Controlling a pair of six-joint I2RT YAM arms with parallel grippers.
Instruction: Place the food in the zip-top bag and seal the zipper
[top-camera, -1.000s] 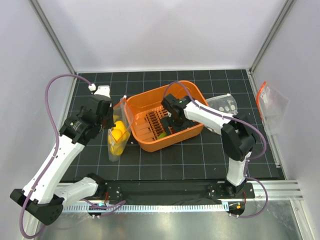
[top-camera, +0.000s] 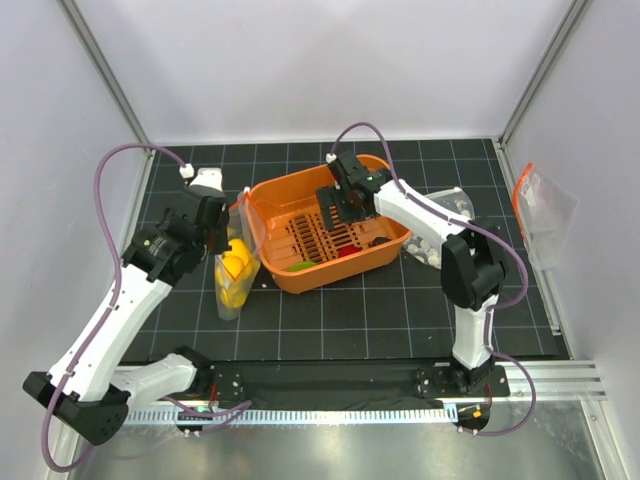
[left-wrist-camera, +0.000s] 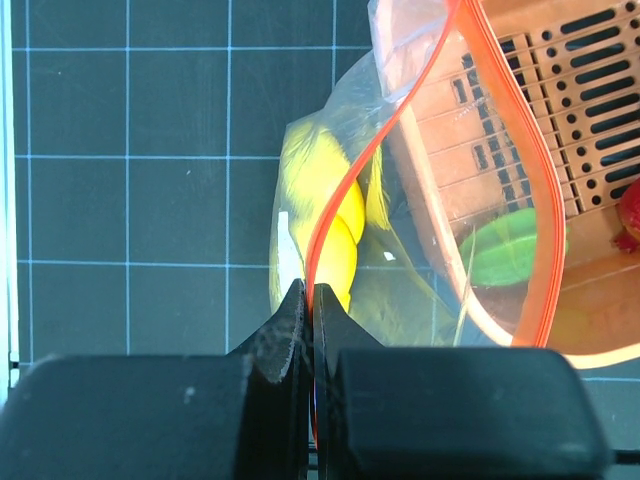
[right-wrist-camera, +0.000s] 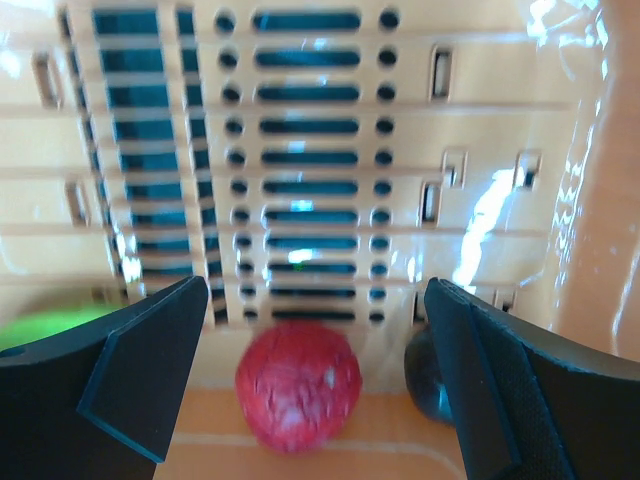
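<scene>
A clear bag with an orange zip (left-wrist-camera: 538, 220) stands left of the orange bin (top-camera: 300, 283), yellow food (left-wrist-camera: 318, 170) inside. My left gripper is shut on the bag's orange zipper edge. My right gripper is open over the bin, nothing between its fingers. Below it lie a red food item, a dark one and a green one, the green also seen through the bag in the left wrist view.
A clear bag with pale contents (top-camera: 445, 205) lies right of the bin; another orange-edged bag (top-camera: 545, 215) is at the far right. The dark tiled table is clear in front.
The right gripper has risen and moved toward the back of the bin from low near the front foods. The left arm has barely moved.
</scene>
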